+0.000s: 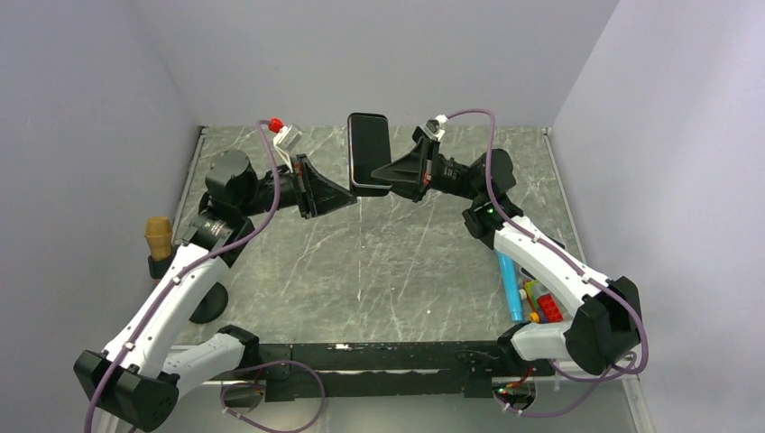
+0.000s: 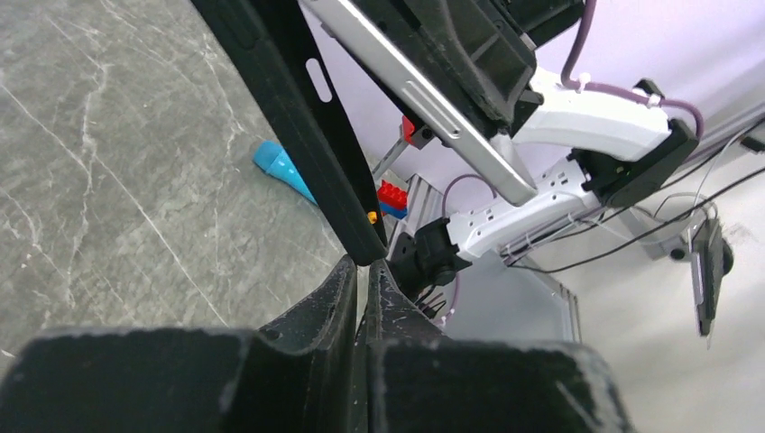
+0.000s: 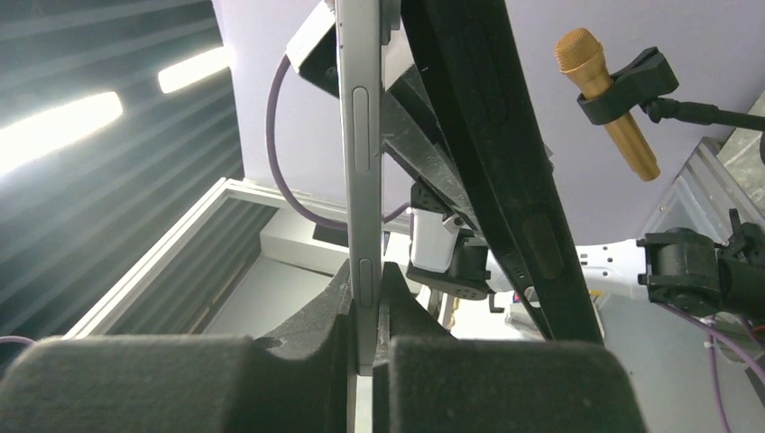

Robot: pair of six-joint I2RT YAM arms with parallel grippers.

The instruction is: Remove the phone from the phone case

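Observation:
The phone [image 1: 368,144] is held upright in the top view between the two grippers, dark face showing. My right gripper [image 1: 390,176] is shut on its silver side [image 3: 364,135]. The black phone case [image 2: 302,117] stands tilted away from the phone's silver body [image 2: 433,108], with a gap between them in both wrist views. My left gripper is shut on the lower corner of the case, at the phone's left in the top view.
A blue tube [image 1: 508,284] and small coloured items [image 1: 548,307] lie at the right. A gold microphone [image 1: 159,236] in a black stand is at the left. The middle of the marble table [image 1: 361,271] below is clear.

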